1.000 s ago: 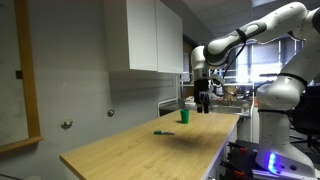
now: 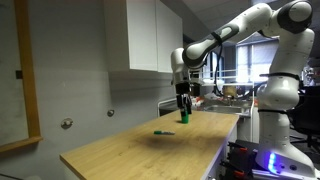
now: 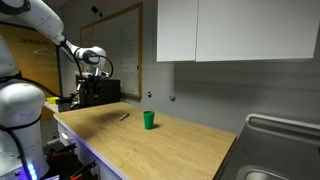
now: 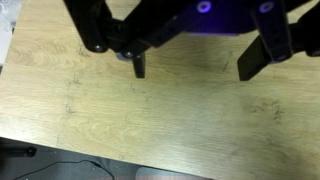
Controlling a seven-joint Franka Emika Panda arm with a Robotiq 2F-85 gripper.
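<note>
A green cup point(image 3: 149, 120) stands upright on the wooden table point(image 3: 180, 150). To its left in exterior view 2 lies a thin, small greenish object point(image 3: 125, 117), flat on the wood; what it is cannot be made out. My gripper point(image 2: 184, 104) hangs in the air above the table, and in exterior view 1 it overlaps part of the cup. The wrist view shows its fingers point(image 4: 246, 66) spread wide, with only bare wood visible between and below them. Neither the cup nor the thin object appears in that view.
White cabinets point(image 2: 152, 38) hang over the table's back side. A sink point(image 3: 262, 172) lies beyond the table's end. In the wrist view a dark cable point(image 4: 75, 163) runs outside the table edge. Much of the tabletop is clear.
In exterior view 1 my gripper has moved left, from beside the cup to in front of it in the picture. The cup and thin object have stayed put.
</note>
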